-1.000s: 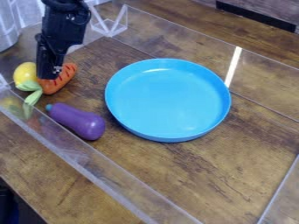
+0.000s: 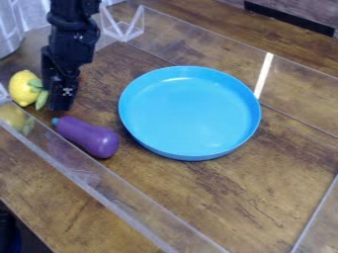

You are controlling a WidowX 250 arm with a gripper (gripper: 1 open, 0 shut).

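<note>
My black gripper point(image 2: 61, 87) is lowered at the left of the table, over the spot where an orange carrot lay, now mostly hidden behind it; green leaves point(image 2: 40, 97) show beside it. A yellow lemon-like object point(image 2: 24, 87) lies just left of the fingers. A purple eggplant point(image 2: 87, 137) lies below and to the right. I cannot tell how far the fingers are apart or whether they grip anything.
A large blue plate point(image 2: 189, 111) fills the middle of the wooden table point(image 2: 251, 198). A clear rail runs along the lower left. The right side of the table is clear.
The gripper has moved down onto the carrot, which it now largely covers. The eggplant and plate have not moved.
</note>
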